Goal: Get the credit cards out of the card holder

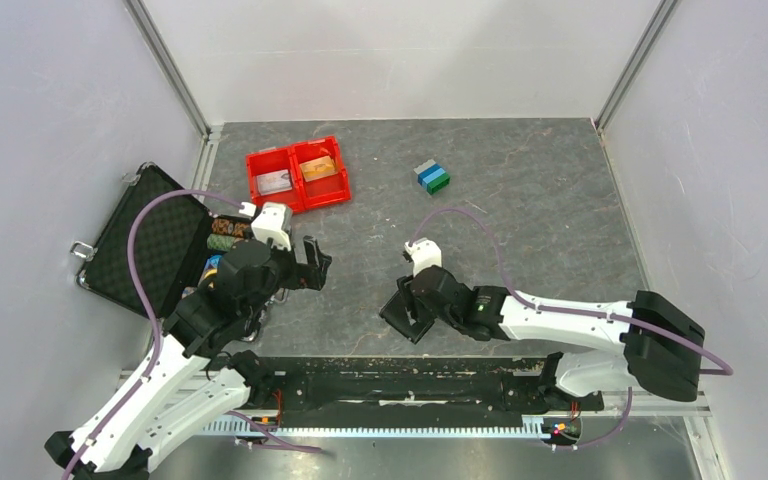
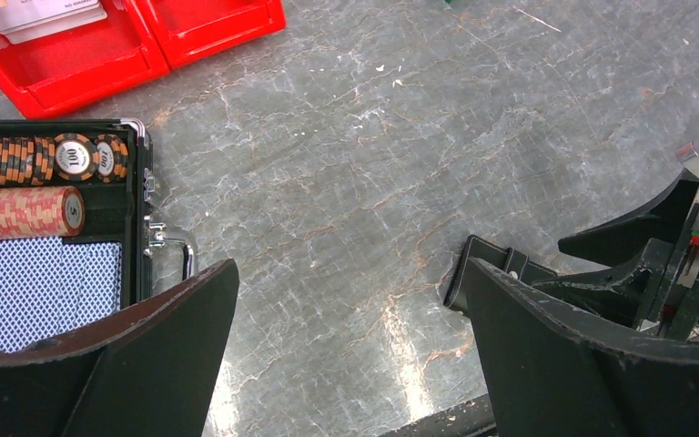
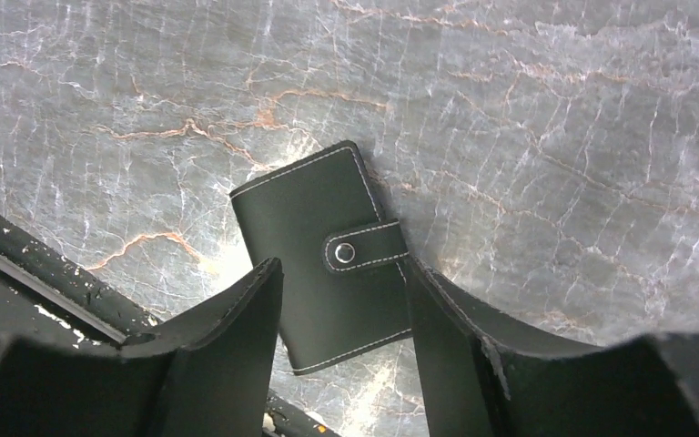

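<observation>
A black leather card holder with a snapped strap lies on the grey floor near the front edge, also partly visible in the left wrist view [image 2: 469, 273]. My right gripper is over it, fingers parted on either side of the lower half, with nothing seen held. No cards show. My left gripper stands open and empty beside the chip case, its fingers framing bare floor.
A red two-compartment tray [image 1: 290, 200] with cards stands at back left. Coloured blocks [image 1: 432, 177] sit at back centre. An open chip case [image 1: 140, 240] lies at far left. The middle and right floor are clear.
</observation>
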